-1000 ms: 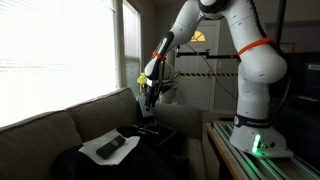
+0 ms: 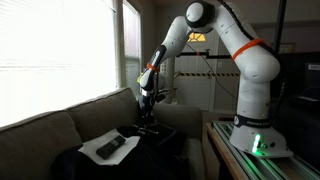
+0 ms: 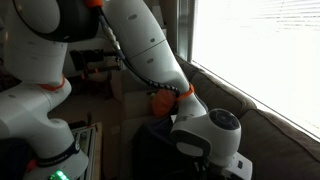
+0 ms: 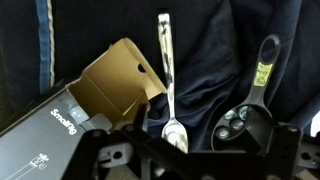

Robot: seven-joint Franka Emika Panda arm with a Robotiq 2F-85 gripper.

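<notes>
My gripper stands open above dark cloth, with nothing held between its fingers. Below it in the wrist view lies a shiny metal spoon (image 4: 168, 70), handle pointing up the picture and bowl near the space between the fingers. To its right is a black utensil (image 4: 240, 115) with round holes and a yellow-green mark on its handle. On the left, a grey and white box (image 4: 45, 145) lettered "SmallRig" has its brown cardboard flaps open. In exterior view 1, the gripper (image 2: 149, 108) is low over the sofa's far end; the small items there are too dark to make out.
Dark cloth (image 2: 90, 165) covers much of the sofa seat, with a pale flat thing bearing a dark object (image 2: 110, 147) nearer the camera. The sofa back (image 2: 95, 115) runs along the window side. A wooden table edge (image 2: 232, 155) is beside the arm's base.
Over the last second the arm's far end and gripper have come down toward the sofa seat. The things on the sofa show no visible movement.
</notes>
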